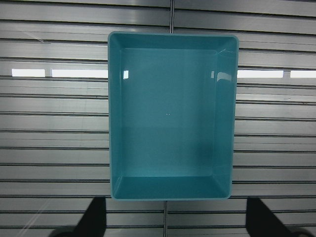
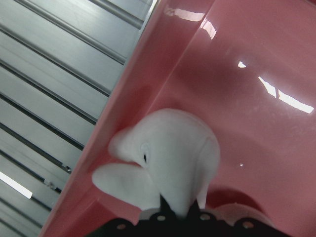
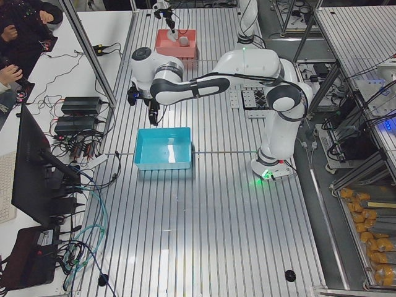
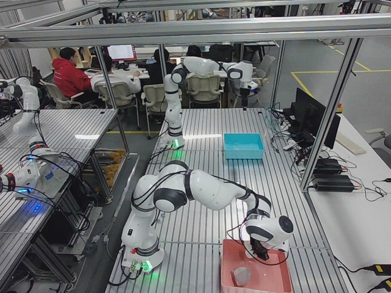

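Note:
A white plush toy (image 2: 173,148) with a small dark eye is pinched at the dark fingertips of my right gripper, at the wall of the pink bin (image 2: 256,123). A second pale object (image 2: 242,212) lies in that bin, partly out of view. The right gripper also shows at the pink bin (image 4: 256,281) in the camera right view. My left gripper is open above an empty teal bin (image 1: 168,113), its two fingertips wide apart at the bottom of the left wrist view.
The slatted metal table (image 3: 216,216) is clear in front of and around the teal bin. A monitor (image 3: 34,167), black power units (image 3: 80,108) and cables line the left side. An aluminium frame post (image 4: 330,110) stands at the table's side.

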